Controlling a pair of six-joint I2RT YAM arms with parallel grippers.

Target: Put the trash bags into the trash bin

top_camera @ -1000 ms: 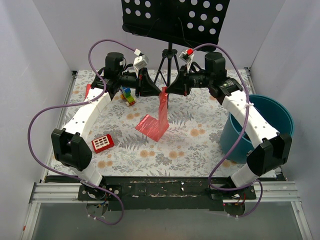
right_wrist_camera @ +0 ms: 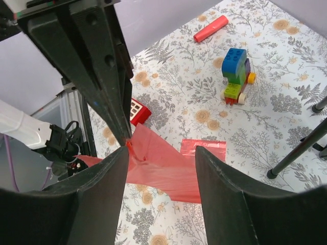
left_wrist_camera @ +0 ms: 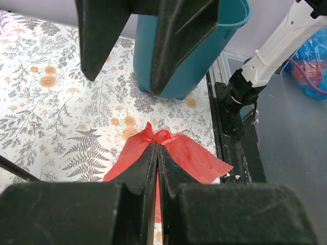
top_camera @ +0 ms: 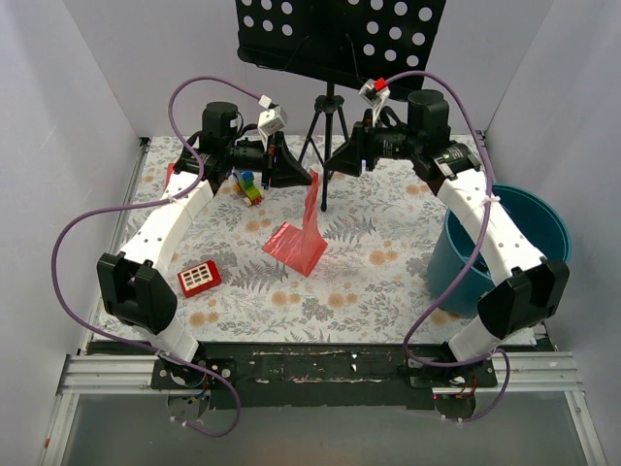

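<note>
A thin red plastic bag [top_camera: 309, 248] hangs creased from my left gripper [top_camera: 311, 179], its lower part spread on the floral tabletop. In the left wrist view, the left fingers meet on the gathered top of the bag [left_wrist_camera: 163, 137]. Just to the right stands my right gripper [top_camera: 332, 167], its fingers apart and clear of the bag. From the right wrist view, the bag [right_wrist_camera: 168, 176] shows beyond the gap of the open right gripper, with the left fingers [right_wrist_camera: 104, 76] pinching it. At the right stands the teal trash bin [top_camera: 448, 262].
A black stand [top_camera: 331, 102] rises at the back centre. Toy blocks [top_camera: 248, 188] and a red box [top_camera: 200, 279] lie on the left. Beyond the table edge a blue bag [left_wrist_camera: 312, 64] shows in the left wrist view. Table room is free before the bin.
My right gripper was close against the bag's top beside the left one. It has drawn back a little to the right, and the bag's top now hangs narrower. The left arm has stayed put.
</note>
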